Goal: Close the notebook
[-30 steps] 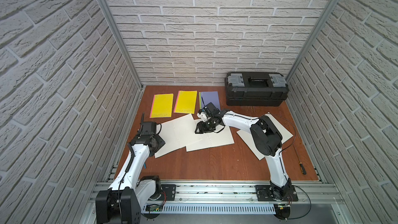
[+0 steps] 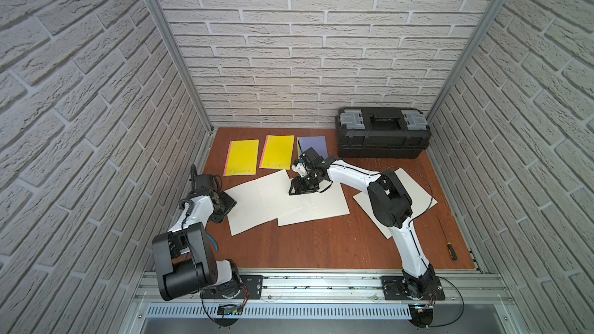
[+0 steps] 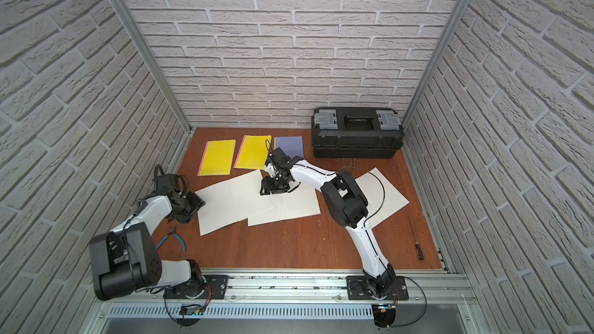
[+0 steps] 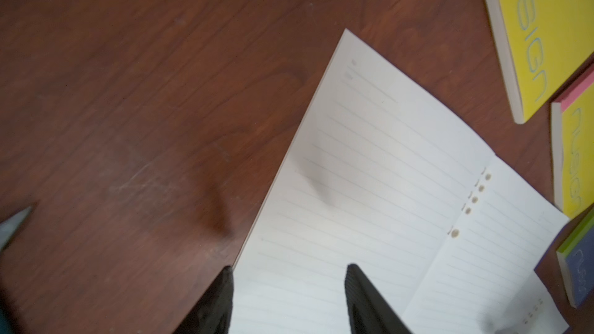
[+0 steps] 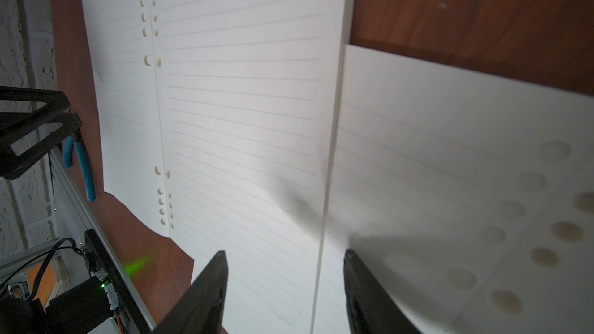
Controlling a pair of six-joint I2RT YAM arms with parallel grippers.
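Three notebooks lie open with white lined pages. The left notebook (image 2: 256, 204) overlaps the middle notebook (image 2: 321, 206), and the right notebook (image 2: 393, 201) lies apart, partly covered by the right arm. My left gripper is open over the left notebook's outer left edge, with nothing between its fingers. In the right wrist view my right gripper is open above the line where the left notebook's page edge lies over the middle notebook. Nothing is between its fingers either. Whether any fingertip touches paper, I cannot tell.
Two yellow notebooks (image 2: 242, 157) (image 2: 276, 152) and a purple one (image 2: 314, 147) lie shut at the back. A black toolbox (image 2: 383, 133) stands back right, a screwdriver (image 2: 451, 251) front right. Blue-handled pliers (image 3: 171, 238) lie front left. The front middle of the table is clear.
My left gripper has moved left and slightly back to the left notebook's outer edge, its arm folding up. My right gripper has shifted slightly back. The notebooks have not visibly moved.
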